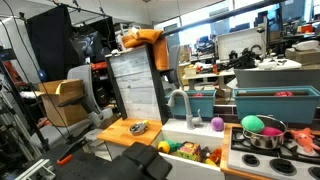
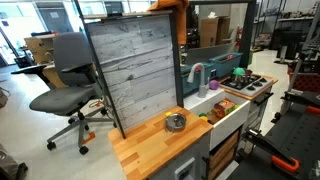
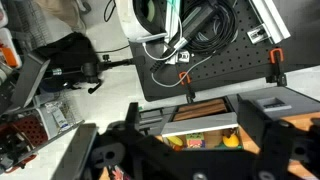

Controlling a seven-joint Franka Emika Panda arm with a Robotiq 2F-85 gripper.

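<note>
My gripper shows as two dark, blurred fingers low in the wrist view. They stand wide apart, and nothing is held between them. Past the gap lies a white sink containing colourful toys. In exterior view 1, the toys include yellow, red and green pieces. A small metal pot rests on the wooden counter. On the stove stands a larger metal pot, with a green ball on top and something red beside it.
A curved faucet rises near a purple object. Teal bins fill the back shelf. An orange cloth hangs over the grey wood panel. Cables and clamps lie on the black table. An office chair stands behind.
</note>
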